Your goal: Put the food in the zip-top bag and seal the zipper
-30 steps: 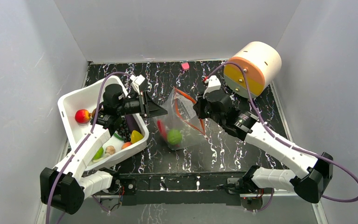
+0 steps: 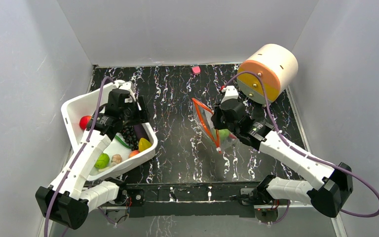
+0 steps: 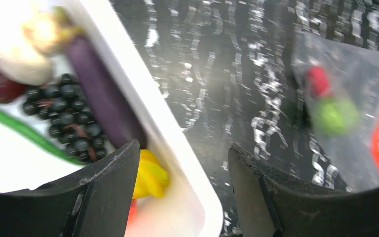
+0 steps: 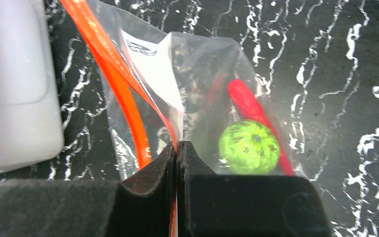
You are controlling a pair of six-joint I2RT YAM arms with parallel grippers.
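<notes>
The clear zip top bag (image 2: 204, 120) with an orange zipper rim hangs from my right gripper, shut on that rim. Inside the bag, a green round vegetable (image 4: 249, 146) and a long red item (image 4: 249, 102) show through the film. The bag's body falls to the right of the rim, partly under the right arm in the top view. My left gripper is open and empty over the right side of the white bin (image 2: 149, 157). In the bin lie an eggplant (image 3: 101, 89), dark grapes (image 3: 64, 111) and a yellow pepper (image 3: 149, 175).
A cream and orange drum (image 2: 271, 69) stands at the back right corner. At the back edge sits a small pink block (image 2: 196, 70). The dark marbled table (image 2: 177, 148) is clear between bin and bag.
The bag's body has swung from the left of my right gripper to beneath it. That gripper moved left. My left gripper has drawn back left toward the bin.
</notes>
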